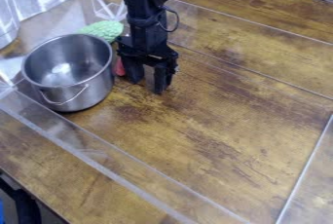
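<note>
The black gripper [146,72] is low over the wooden tabletop, just right of a large steel pot [68,72]. A small red object [120,67] shows just to the left of the gripper, partly hidden behind it. The fingers are dark and slightly apart.
A green-and-white cloth or pad [101,30] lies behind the pot, near a pale crumpled backdrop at the upper left. The wooden table [240,121] is clear across the right and front. A dark edge runs along the top right.
</note>
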